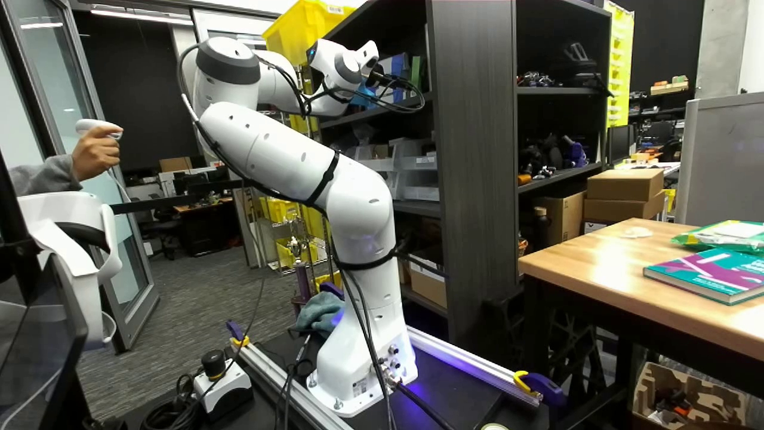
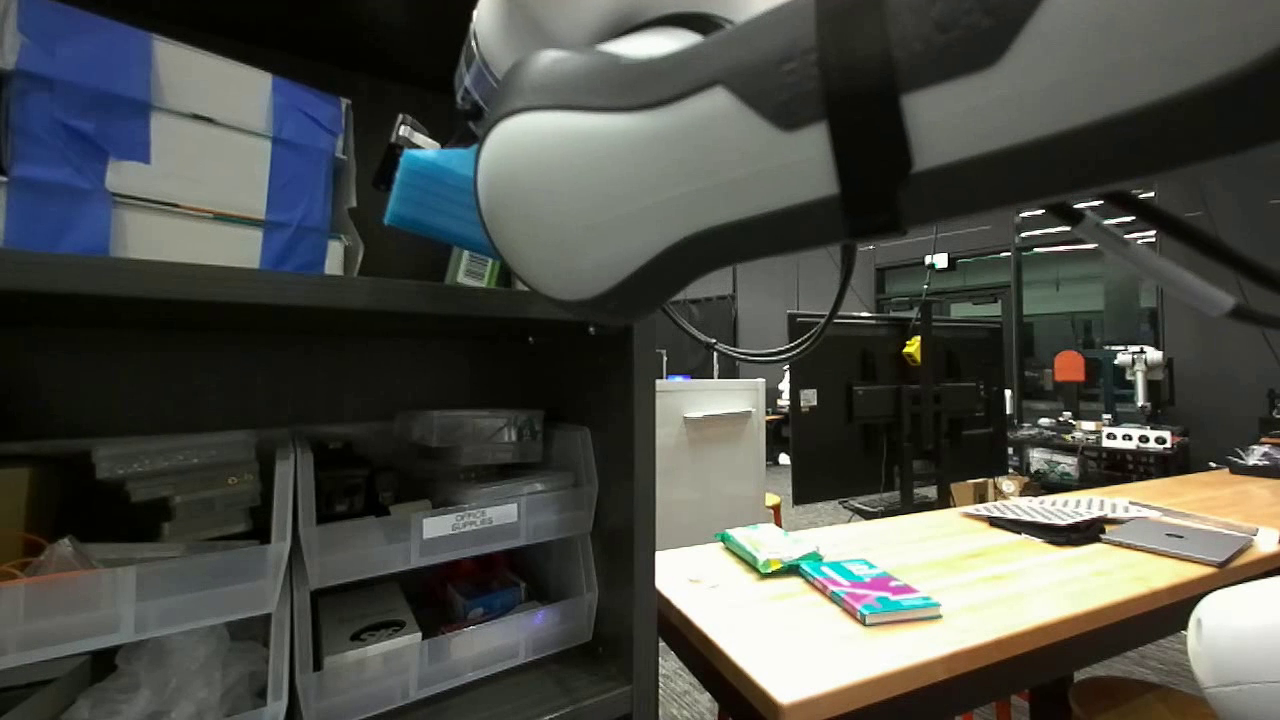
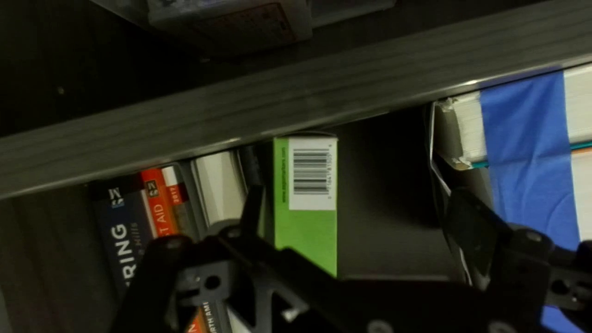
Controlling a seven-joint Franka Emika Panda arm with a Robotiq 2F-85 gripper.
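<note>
In the wrist view my gripper stands open before a shelf, its dark fingers (image 3: 254, 213) spread left and right. A green box (image 3: 305, 233) with a white barcode label lies in the span between them, nearer the left finger, and nothing shows gripped. Left of the box, several books (image 3: 130, 227) stand upright. Beyond the right finger is a stack of books bound with blue tape (image 3: 530, 155). The second exterior view shows the green box (image 2: 474, 268) only in part, behind the arm.
A shelf edge (image 3: 233, 116) runs slantwise across the wrist view, beside the green box's labelled end. Clear bins (image 2: 450, 528) occupy the lower shelf. Dark empty space lies right of the green box. A wooden table (image 1: 609, 251) holds a teal and purple book (image 1: 716, 275).
</note>
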